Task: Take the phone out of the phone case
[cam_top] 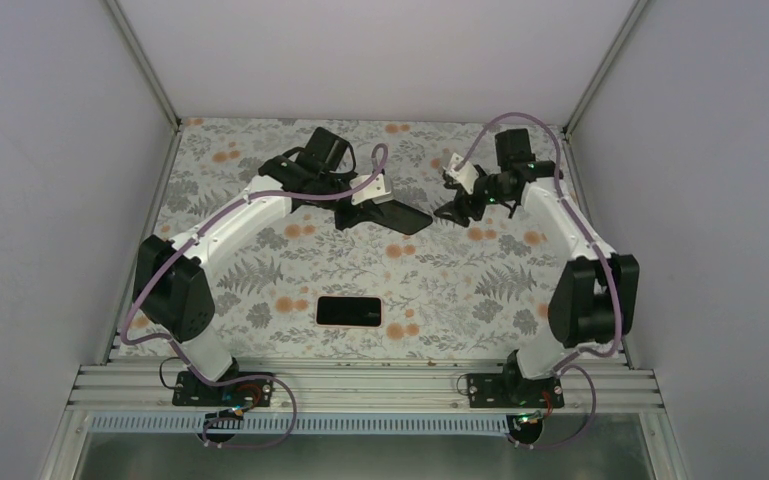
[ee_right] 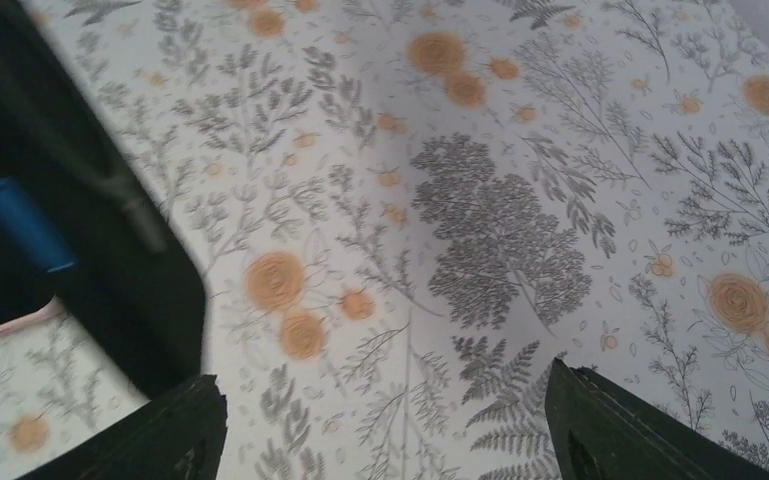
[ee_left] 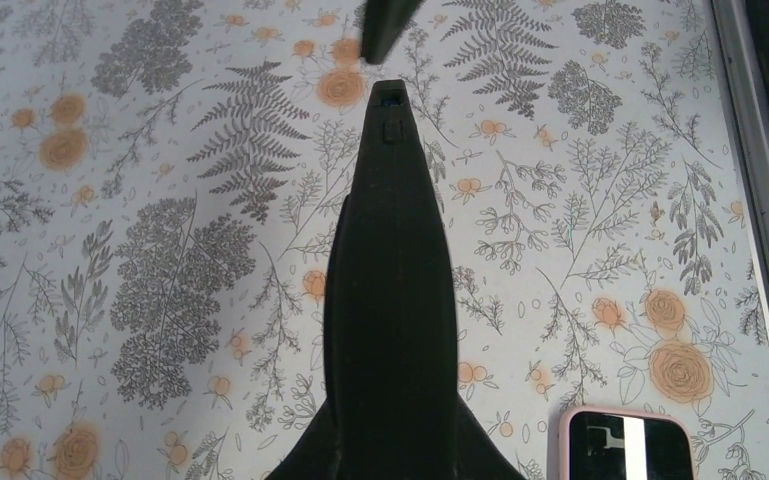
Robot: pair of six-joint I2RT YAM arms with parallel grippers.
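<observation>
The phone (cam_top: 349, 311), black-screened with a pink rim, lies flat near the front of the table, apart from the case. The black phone case (cam_top: 406, 217) is held up in my left gripper (cam_top: 362, 212), shut on its left end. In the left wrist view the case (ee_left: 392, 260) appears edge-on, and the pink-rimmed phone (ee_left: 628, 446) sits at lower right. My right gripper (cam_top: 452, 214) is just right of the case's free corner. Its fingers (ee_right: 165, 440) stand apart, nothing between them. The case (ee_right: 130, 250) is blurred at the left of the right wrist view.
The flower-patterned table (cam_top: 480, 300) is clear apart from the phone. White side walls (cam_top: 720, 200) and a metal rail (cam_top: 390, 368) at the front bound the space.
</observation>
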